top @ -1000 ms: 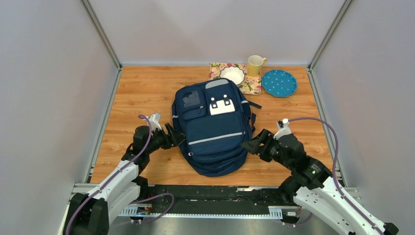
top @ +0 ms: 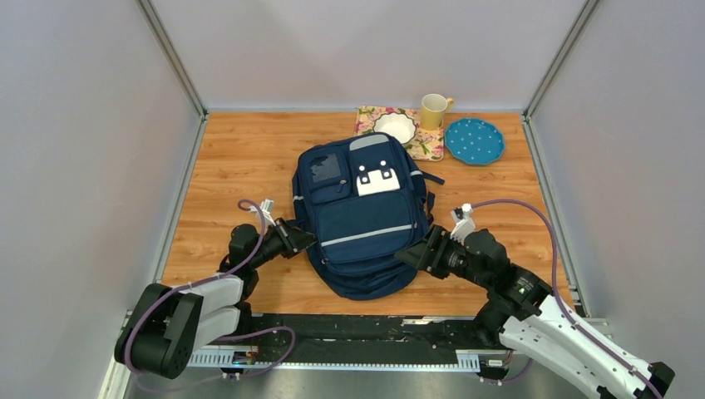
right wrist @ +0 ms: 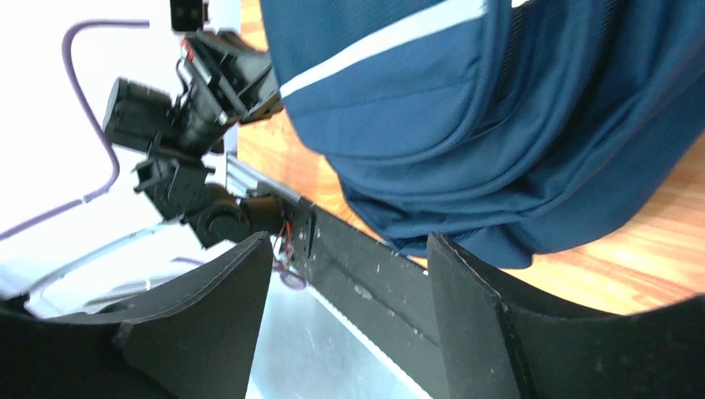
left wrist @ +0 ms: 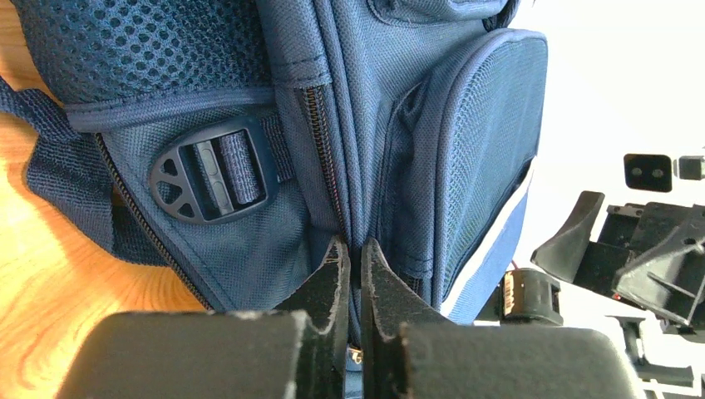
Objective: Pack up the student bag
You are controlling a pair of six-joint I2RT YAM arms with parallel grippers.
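Note:
A navy backpack [top: 366,220] lies flat with its front pockets up, closed as far as I can see. At its left side my left gripper [top: 311,236] is shut, the fingertips against the side seam. In the left wrist view, the shut gripper presses along a dark zipper [left wrist: 322,137]. A small brass-coloured piece [left wrist: 356,355] shows beside the fingers; whether any of the zipper pull is pinched is hidden. My right gripper [top: 407,256] stands open above the bag's lower right edge. In the right wrist view nothing is between its fingers.
Behind the bag stand a floral tray [top: 428,148] with a white scalloped plate [top: 395,126], a yellow mug [top: 433,110] and a blue dotted plate [top: 475,140]. The wooden table [top: 241,158] is bare at the left. White walls enclose three sides.
The left gripper has gone from open to shut at the bag's side and lowered slightly. My right gripper has moved left, from beside the bag to over its edge. The bag stays put.

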